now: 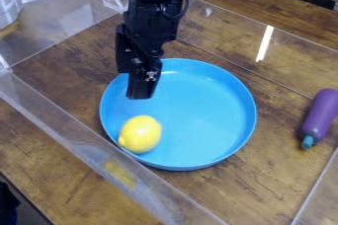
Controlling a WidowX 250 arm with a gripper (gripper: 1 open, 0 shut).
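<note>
A blue plate sits on the wooden table, with a yellow lemon-like object on its front left part. My black gripper hangs over the plate's back left edge, above and behind the yellow object and apart from it. It is open, with nothing seen between its fingers.
A purple eggplant-like object lies on the table at the far right, outside the plate. A clear plastic edge runs diagonally along the lower left. Bare wood shows to the left and behind the plate.
</note>
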